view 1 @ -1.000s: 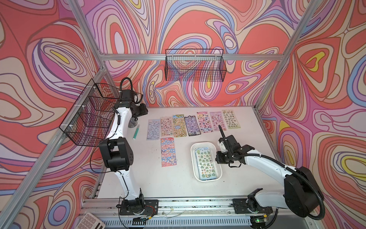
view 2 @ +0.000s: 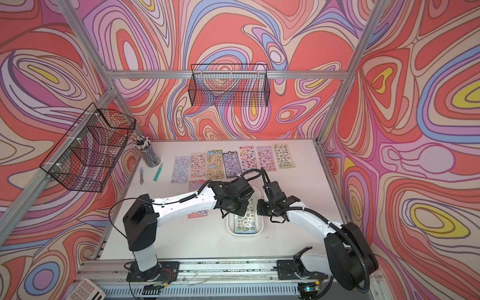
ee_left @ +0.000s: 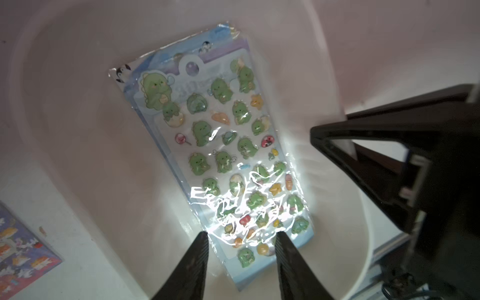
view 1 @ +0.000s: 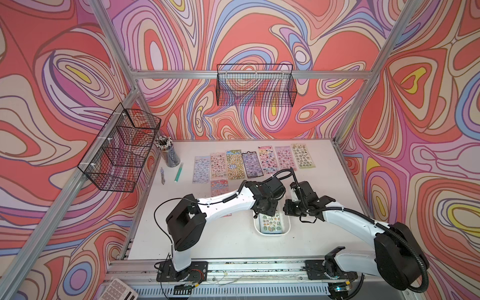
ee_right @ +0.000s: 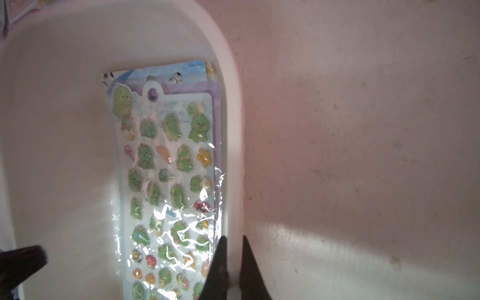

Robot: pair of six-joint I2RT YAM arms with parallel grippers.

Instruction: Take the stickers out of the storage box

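Note:
A white storage box holds a clear-wrapped sheet of green dinosaur stickers. A blue edge with penguins peeks out at its top end, perhaps another sheet beneath. My left gripper is open above the box, over the lower end of the sheet, with nothing held. In the right wrist view, the fingers of my right gripper are shut on the box's right rim, one on either side. From the top left view, my left arm hides the far part of the box.
Several sticker sheets lie in a row along the back of the table, with a red-and-blue sheet partly under the left arm. A pen cup and green ruler stand and lie at left. Free table lies right of the box.
My left arm has swung from the pen cup at the back left, over the sheets, to above the box. The right arm has barely moved at the rim.

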